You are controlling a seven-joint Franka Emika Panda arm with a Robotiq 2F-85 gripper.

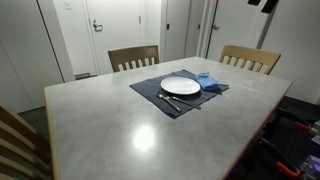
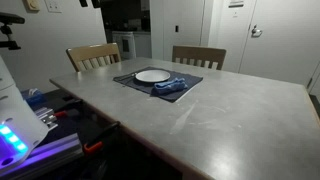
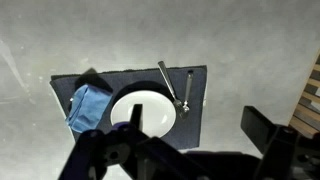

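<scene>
My gripper stands open high above the table, with nothing between its fingers. In the wrist view a white plate lies on a dark placemat, partly covered at its lower edge by the left finger. A crumpled blue cloth rests on the mat to the plate's left. Two pieces of cutlery lie on the other side of the plate. Exterior view 1 shows the same plate, with the cloth beside it. In exterior view 2 the cloth sits in front of the plate.
The pale table is otherwise bare, with a wide free area away from the mat. Wooden chairs stand around it, one behind the setting and another at the far right.
</scene>
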